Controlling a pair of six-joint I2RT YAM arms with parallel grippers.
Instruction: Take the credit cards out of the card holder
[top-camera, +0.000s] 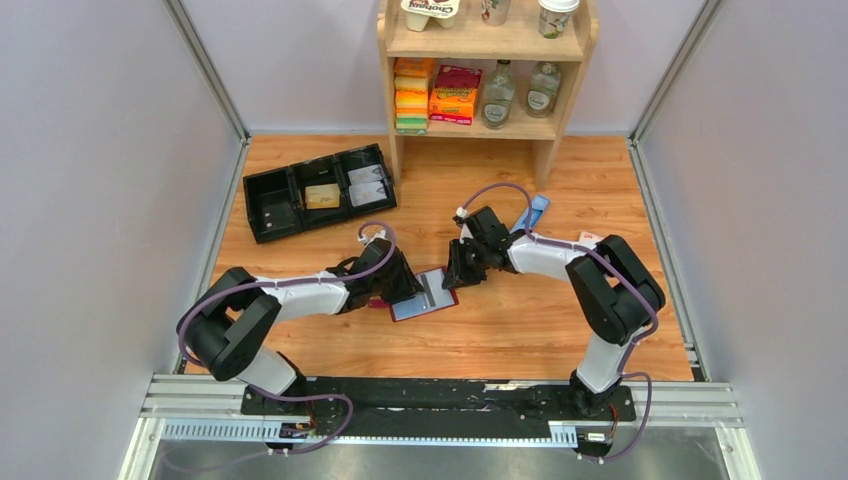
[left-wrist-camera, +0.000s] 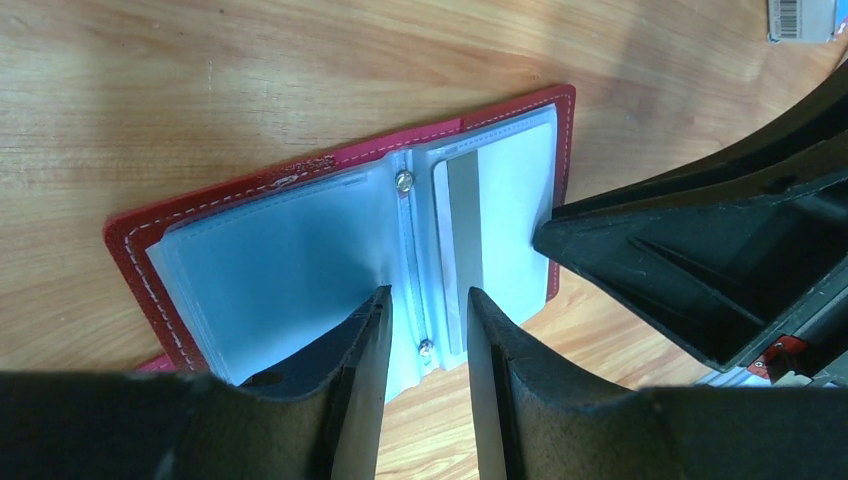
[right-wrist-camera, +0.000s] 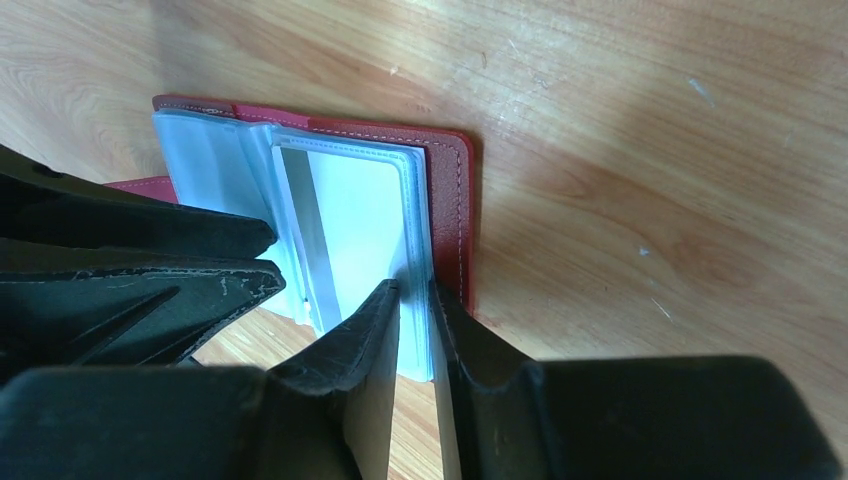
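The red card holder (top-camera: 445, 304) lies spread on the table with clear-blue sleeves (left-wrist-camera: 270, 260); a pale card with a grey stripe (left-wrist-camera: 465, 230) sits in one side. My left gripper (top-camera: 405, 288) is open, its fingertips low over the sleeves beside the central seam. My right gripper (top-camera: 450, 278) is at the other side's outer edge, slightly parted, its fingertips at the sleeve's border; whether they grip that edge is unclear.
A black compartment tray (top-camera: 270, 205) holding cards stands at the back left. A wooden shelf (top-camera: 485, 45) stands behind. A blue packet (top-camera: 532, 212) and a small card (top-camera: 590, 238) lie near the right arm. The front table is clear.
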